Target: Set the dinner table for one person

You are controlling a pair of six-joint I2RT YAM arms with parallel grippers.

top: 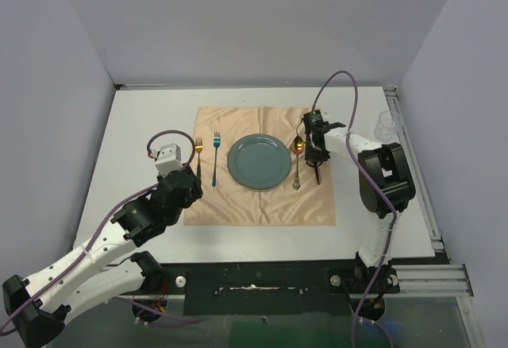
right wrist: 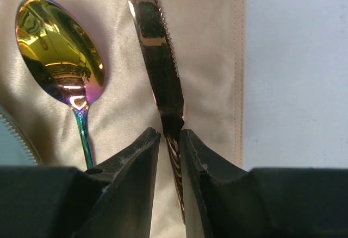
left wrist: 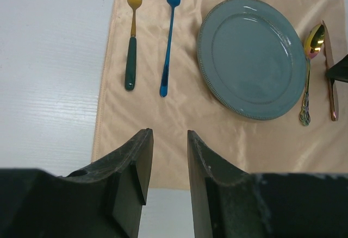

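A grey-blue plate lies in the middle of the beige placemat. Left of it are a gold fork with a dark green handle and a blue fork. On its right lie a rainbow-coloured spoon and, farther right, a dark shiny knife. My right gripper is low over the knife, part open, with the handle between its fingertips and little room on either side. My left gripper stays part open and empty over the mat's lower left.
Clear glassware stands on the white table at the right, beyond the mat. Table space to the left of the mat is free. The right arm covers part of the mat's right edge.
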